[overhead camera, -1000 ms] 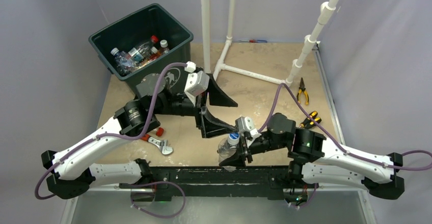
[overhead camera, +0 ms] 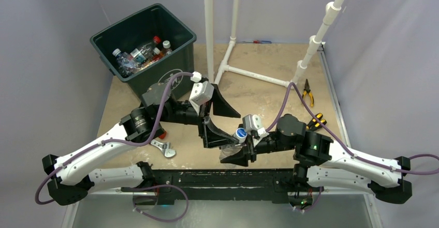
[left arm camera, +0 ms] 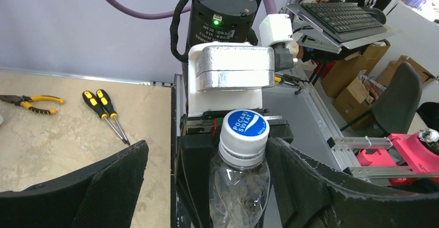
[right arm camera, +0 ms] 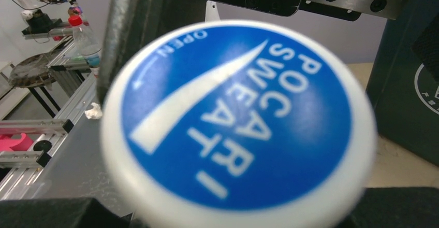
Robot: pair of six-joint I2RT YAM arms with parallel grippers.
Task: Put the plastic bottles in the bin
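Observation:
A clear plastic bottle with a blue-and-white cap stands upright in my right gripper, which is shut on it; the cap fills the right wrist view. My left gripper is open, its fingers spread around the bottle's top, one on each side in the left wrist view. A green bin at the back left holds several plastic bottles.
White pipes stand at the back. An adjustable wrench lies left of the grippers, pliers and screwdrivers at the right. A red cap shows beside the left arm.
My left gripper shifted slightly toward the front. The right gripper and bottle have moved slightly upward, with little sideways change.

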